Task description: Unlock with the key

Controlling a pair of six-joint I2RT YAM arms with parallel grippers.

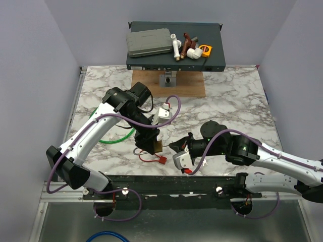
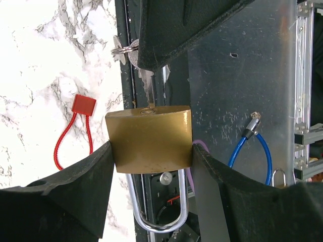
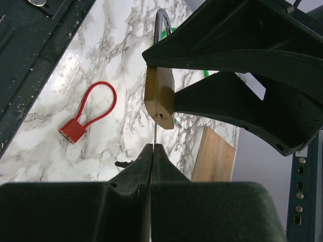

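A brass padlock [image 2: 150,141] is pinched between the fingers of my left gripper [image 1: 153,146], its steel shackle [image 2: 159,228] pointing away from the keyhole face. Both shackle legs run up to the body. Facing it from the right, my right gripper [image 1: 173,146] is shut on a thin silver key [image 2: 147,85]. A ring with another key hangs beside those fingers [image 2: 155,50]. The blade's tip meets the padlock's face at or beside the keyhole [image 3: 161,116]; how far it goes in, I cannot tell. The key's head is partly hidden by the fingers.
A small red padlock [image 3: 73,130] with a red cable loop lies on the marble table below. A green ring [image 1: 115,141] lies beneath the left arm. At the back, a dark shelf [image 1: 151,63] carries a grey case [image 1: 149,42] and pipe fittings. Marble is clear at the right.
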